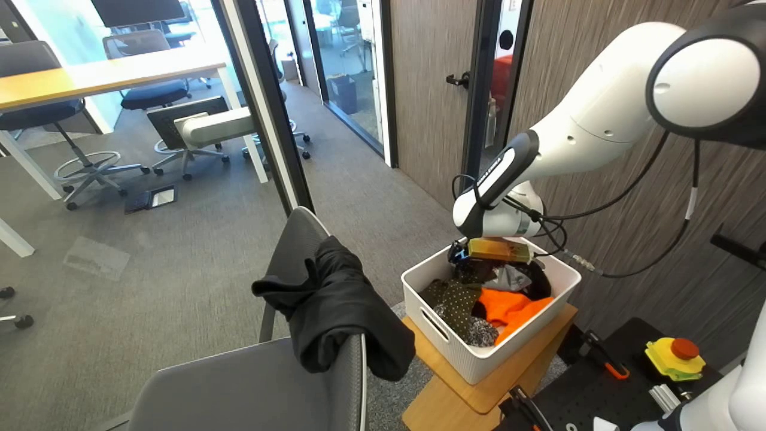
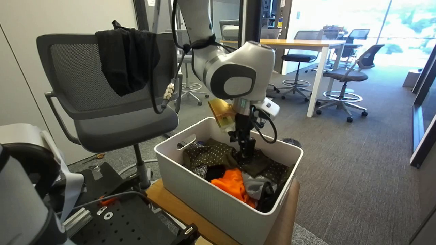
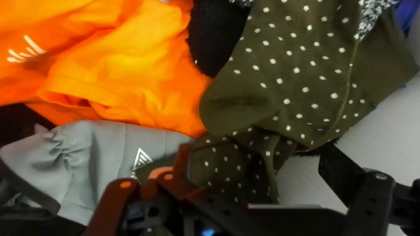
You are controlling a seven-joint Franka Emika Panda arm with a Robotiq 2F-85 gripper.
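Observation:
My gripper is open, its two fingers spread wide in the wrist view. Between and beneath them lies an olive cloth with white dots [image 3: 299, 78]. A grey cloth with a white triangular mark [image 3: 106, 145] is by the left finger, and an orange cloth [image 3: 130, 74] spreads beyond it. All of these rest in a white basket [image 2: 196, 179]. In the second exterior view the gripper [image 2: 245, 151] is down inside the basket, at the dotted cloth. Whether the fingertips touch cloth is hard to tell.
The basket stands on a wooden stool [image 1: 459, 395]. A grey chair [image 1: 237, 388] with a black garment [image 1: 344, 309] over its backrest is beside it. A black perforated board with tools and a red-and-yellow button [image 1: 678, 357] lies near the arm's base.

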